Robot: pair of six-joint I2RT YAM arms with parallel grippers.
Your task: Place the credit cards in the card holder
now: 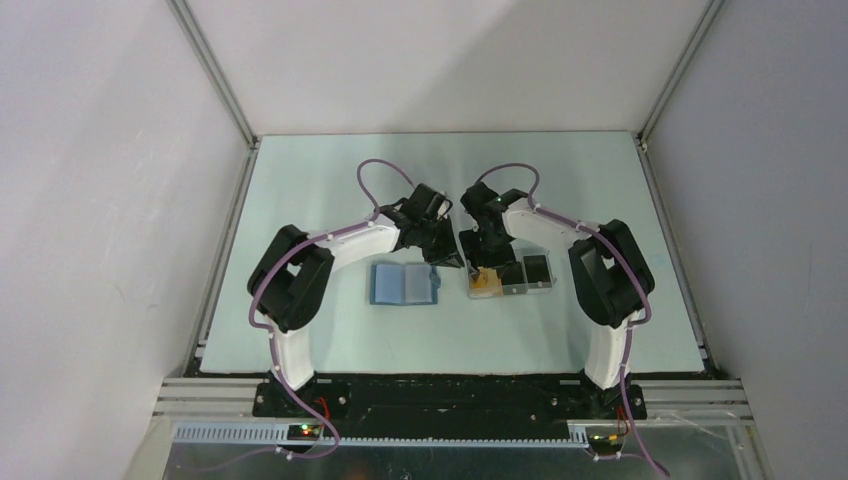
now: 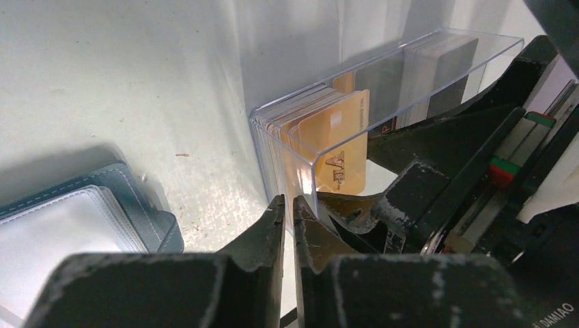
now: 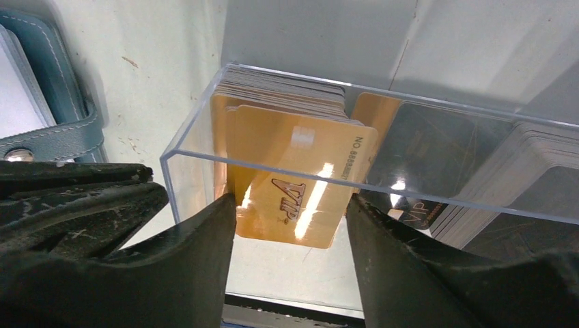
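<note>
The blue card holder (image 1: 403,284) lies spread on the table with its pale sleeves up; its edge (image 2: 130,198) shows at the lower left of the left wrist view. Gold credit cards (image 3: 300,171) stand stacked in the left compartment of a clear box (image 1: 485,294), and the front one leans. My right gripper is over this compartment, open, its fingers (image 3: 215,236) at either side of the leaning gold card. Just left of the box, my left gripper has its fingertips close together with a narrow gap and nothing visible between them.
Dark cards (image 1: 537,268) fill the box's other compartments. The clear box walls (image 3: 174,178) stand close to both grippers. Free table (image 1: 420,340) lies in front of the holder and box.
</note>
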